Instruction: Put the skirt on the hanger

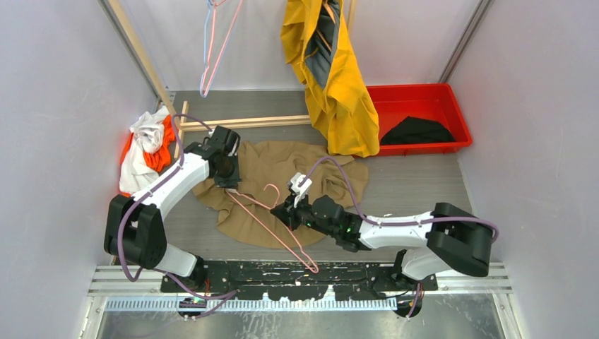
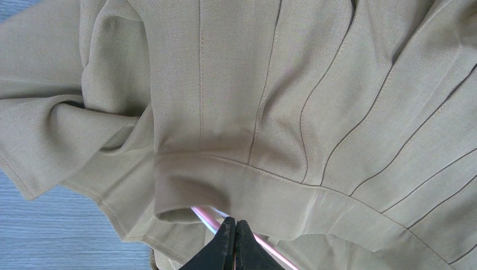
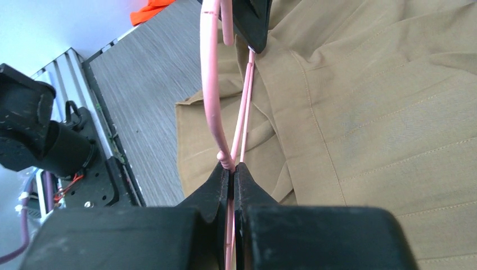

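Note:
A khaki skirt (image 1: 247,226) lies spread on the floor. My right gripper is shut on a pink hanger (image 3: 211,84) near its hook; in the top view the hanger (image 1: 261,227) slants over the skirt, one end at my left gripper. My left gripper is shut at the skirt's waistband (image 2: 259,180), where the pink hanger end runs under the fabric; whether anything thin is between its fingers does not show.
A red bin (image 1: 424,99) with dark cloth is at back right. Yellow garment (image 1: 339,106) and spare hangers (image 1: 212,49) hang at the back. White and orange cloths (image 1: 141,159) lie left. A wooden bar (image 1: 261,121) crosses behind the skirt.

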